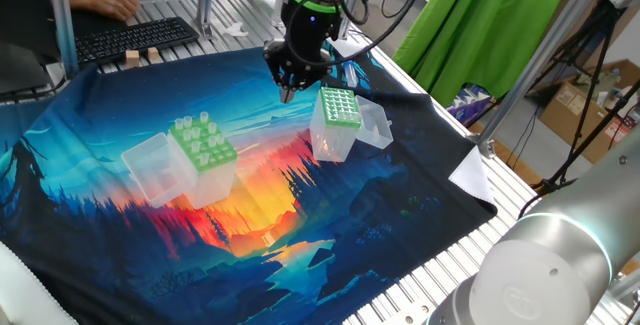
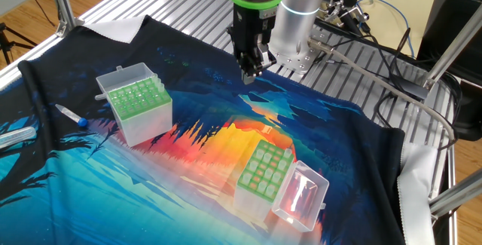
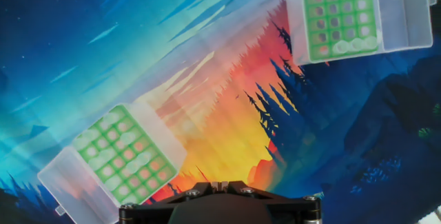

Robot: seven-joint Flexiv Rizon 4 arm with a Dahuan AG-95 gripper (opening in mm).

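Observation:
My gripper [image 1: 287, 95] hangs point-down above the cloth, apart from both boxes in the exterior views. Its fingertips [image 3: 220, 186] sit together at the bottom of the wrist view, with nothing visible between them. One clear box [image 1: 205, 170] has a green rack [image 3: 125, 154] with several pale tubes standing up in it; its lid [image 2: 300, 196] is swung open beside it. Another clear box [image 1: 333, 135], its lid [image 1: 374, 123] also open, carries a green grid rack [image 2: 139, 96]. A few pale round tops [image 3: 355, 45] line one end of that rack.
A printed landscape cloth [image 1: 270, 270] covers the table, with clear room between and around the boxes. A blue-capped pen [image 2: 72, 116] and a white marker [image 2: 16, 137] lie beyond one box. A person's hand [image 1: 117, 5] rests by a keyboard [image 1: 135, 40].

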